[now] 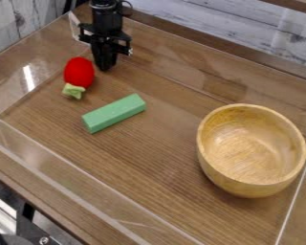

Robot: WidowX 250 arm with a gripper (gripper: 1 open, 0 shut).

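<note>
The black gripper [104, 57] reaches down from the top to the table, just above and right of a red rounded object [79, 71]. Its fingertips are small and dark; it appears shut, with nothing visible between them. A small pale green piece [73, 91] touches the red object's lower end. A green bar [114, 113] lies diagonally nearer the middle.
A large yellow bowl [251, 151] sits at the right. The wooden table [156, 191] is clear in the middle and front. A pale wall or edge runs along the upper left.
</note>
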